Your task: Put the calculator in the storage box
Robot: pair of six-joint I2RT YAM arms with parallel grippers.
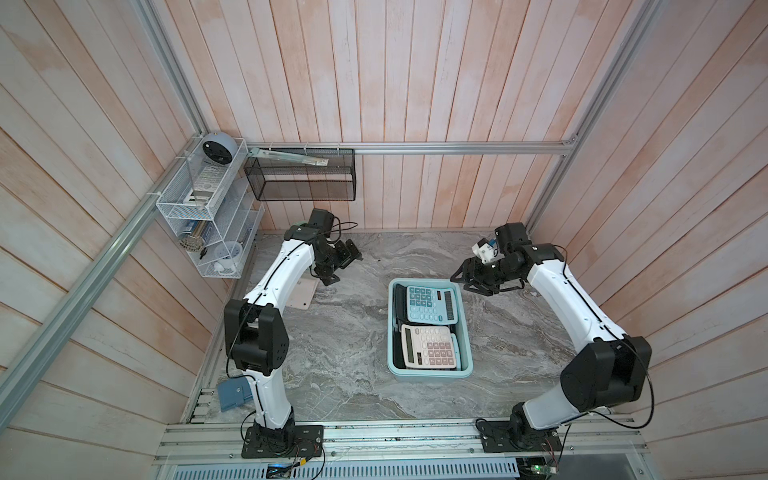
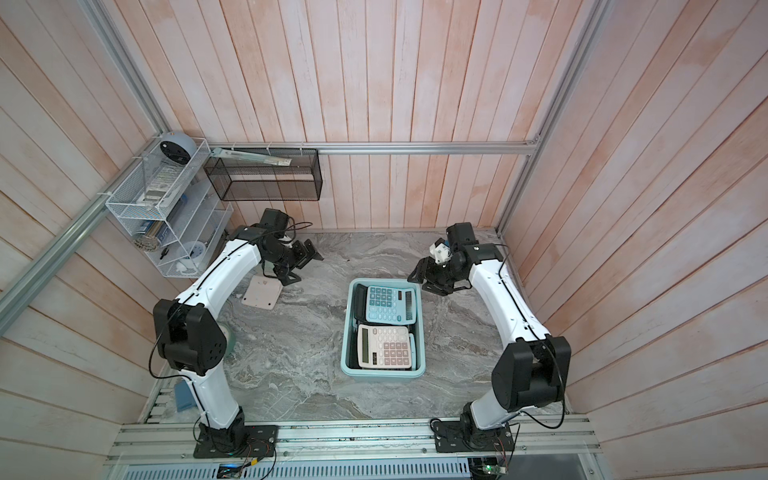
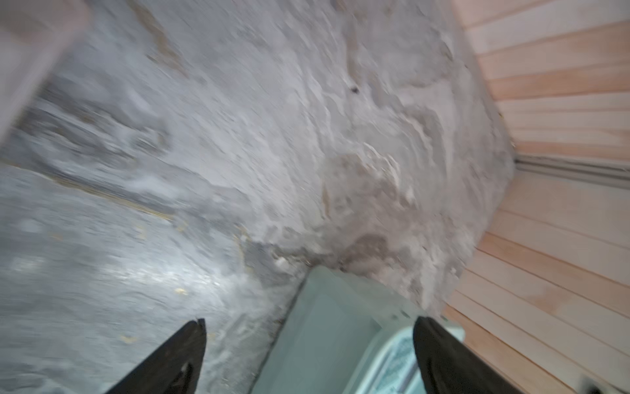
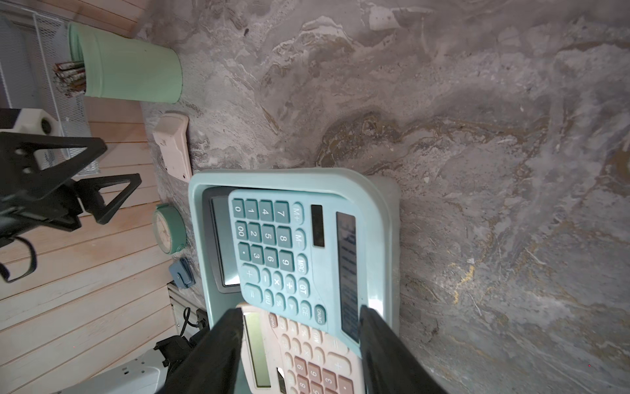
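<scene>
The teal storage box (image 1: 391, 328) stands on the marbled table between my two arms. Inside it, a light blue calculator (image 4: 261, 231) lies at the far end and a pink-and-white calculator (image 1: 429, 347) at the near end. A dark flat item (image 4: 223, 256) shows along the box's left side. Left of the box and above the table, my left gripper (image 1: 354, 265) is open and empty. My right gripper (image 1: 464, 282) hovers by the box's far right corner, its fingers (image 4: 226, 348) parted, with nothing held between them.
A green pencil cup (image 4: 134, 69), a pink object (image 2: 262, 293) and a round green clock (image 4: 170, 228) are on the left of the table. White wire shelves (image 1: 209, 208) and a black mesh basket (image 1: 301, 173) hang behind. Right of the box the table is clear.
</scene>
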